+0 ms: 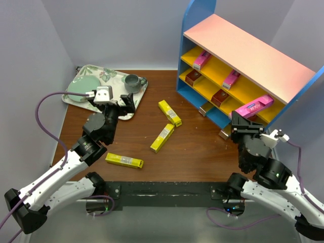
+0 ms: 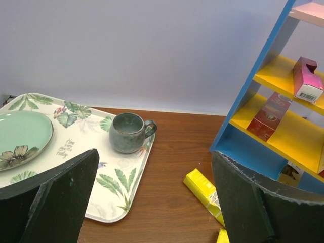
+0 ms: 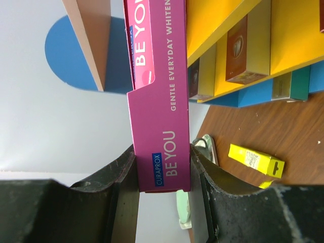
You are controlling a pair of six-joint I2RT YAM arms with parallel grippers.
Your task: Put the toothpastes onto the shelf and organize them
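A pink toothpaste box (image 3: 163,147) is pinched at its near end by my right gripper, which is shut on it. In the top view the far part of this box (image 1: 254,107) reaches toward the right end of the shelf (image 1: 250,38), at about the yellow upper tier. Two other pink boxes, one at the left (image 1: 202,59) and one in the middle (image 1: 231,79), lie on that tier. Brown boxes (image 1: 220,97) sit on the tier below. Over the table's left side, my left gripper (image 1: 126,105) is open and empty, its fingers (image 2: 63,195) wide apart.
Several yellow boxes (image 1: 162,137) lie on the wooden table. At the back left, a floral tray (image 1: 109,76) carries a green plate (image 1: 84,83) and a grey mug (image 1: 132,84). Clear table lies before the shelf. The shelf's blue right side panel (image 1: 298,96) borders the held box.
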